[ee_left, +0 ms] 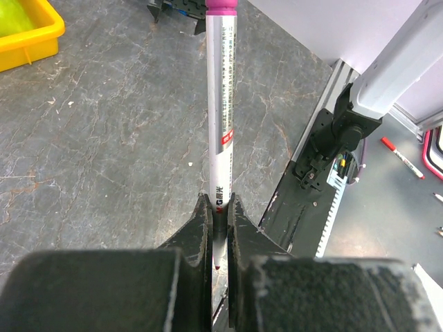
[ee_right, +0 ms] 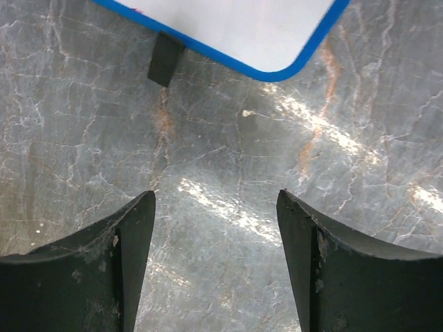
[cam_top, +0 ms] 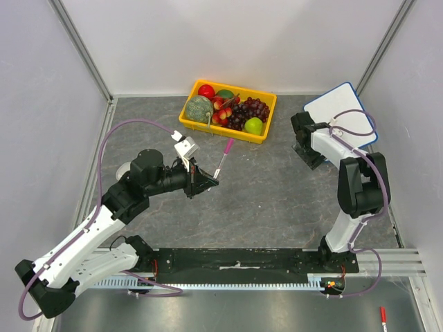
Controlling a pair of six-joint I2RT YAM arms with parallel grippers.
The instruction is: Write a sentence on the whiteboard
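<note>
A white marker with a magenta cap [ee_left: 221, 90] stands nearly upright in the left wrist view, gripped near its lower end. My left gripper is shut on it, over the table's middle-left. The whiteboard [cam_top: 339, 114], white with a blue edge, lies at the far right, partly covered by the right arm. My right gripper is open with only bare table between its fingers. In the right wrist view the whiteboard's blue-edged corner [ee_right: 270, 72] shows beyond the fingertips, with a dark tab [ee_right: 166, 59] at its edge.
A yellow basket of fruit [cam_top: 259, 138] stands at the back centre. Bare grey table [cam_top: 263, 200] lies between the arms. A red-capped marker [cam_top: 383, 317] is beyond the front edge at the right.
</note>
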